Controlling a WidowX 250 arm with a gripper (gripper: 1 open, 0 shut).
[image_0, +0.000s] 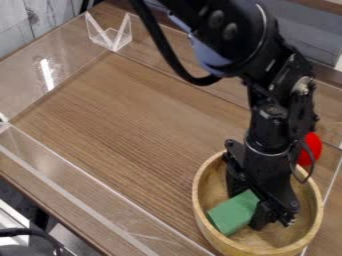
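My black gripper reaches down from the top right into a round wooden bowl at the bottom right, its fingers over and around a green block lying in the bowl. The fingertips overlap the block's upper right part, and I cannot see whether they grip it. A red object sits behind the gripper at the right, partly hidden.
The wooden table is clear to the left and middle. A translucent white angular object stands at the back left. Clear edging runs along the table's left side, with dark cables at the bottom left.
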